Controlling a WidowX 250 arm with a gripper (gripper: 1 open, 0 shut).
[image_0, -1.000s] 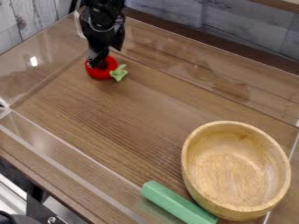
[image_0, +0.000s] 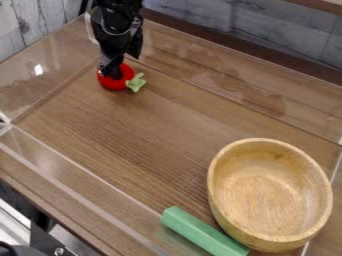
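Note:
My gripper (image_0: 115, 67) reaches down from the top of the camera view over a red object (image_0: 116, 81), perhaps a fruit or vegetable with a green leafy top (image_0: 135, 84), at the back left of the wooden table. Its dark fingers are at the red object, touching or very close. Whether they are open or shut on it I cannot tell.
A yellow bowl (image_0: 270, 191) stands at the front right, with a green rectangular block (image_0: 203, 230) lying beside it at the front edge. The middle and back right of the table are clear.
My gripper has shifted very slightly at the red object; otherwise little has visibly changed.

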